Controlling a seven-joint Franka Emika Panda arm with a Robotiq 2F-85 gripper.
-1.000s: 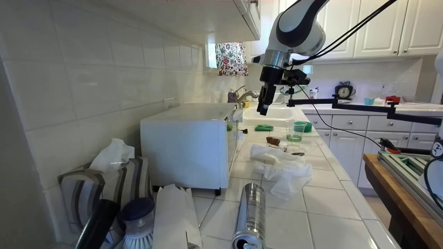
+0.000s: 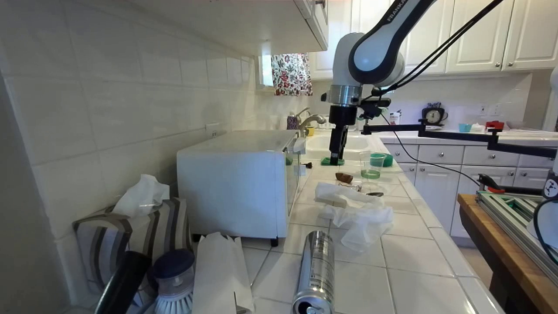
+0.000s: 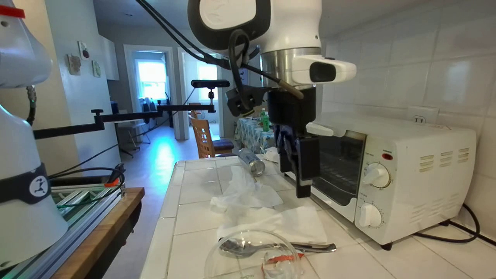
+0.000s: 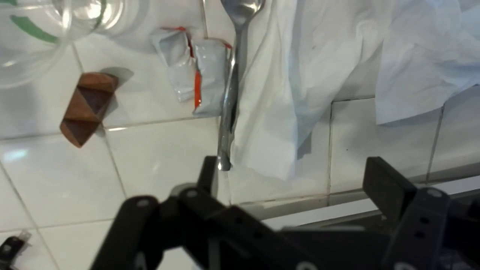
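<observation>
My gripper is open over the tiled counter, pointing down, with nothing between its fingers. In the wrist view a metal spoon lies with its handle end close to the left finger. White crumpled tissue rests beside it, partly within the span of the fingers but below them. Left of the spoon are two silver-and-red wrappers and a brown faceted piece. A clear cup shows at the upper left. In exterior view 2 the gripper hangs in front of the toaster oven's door.
The white toaster oven stands against the wall, close beside the gripper. A silver can lies at the counter's near end in exterior view 1. Beyond are a green sponge and the sink. Bare tiles run along the counter's outer edge.
The gripper has come down toward the counter and turned from a tilt to nearly vertical. Objects on the counter look unmoved.
</observation>
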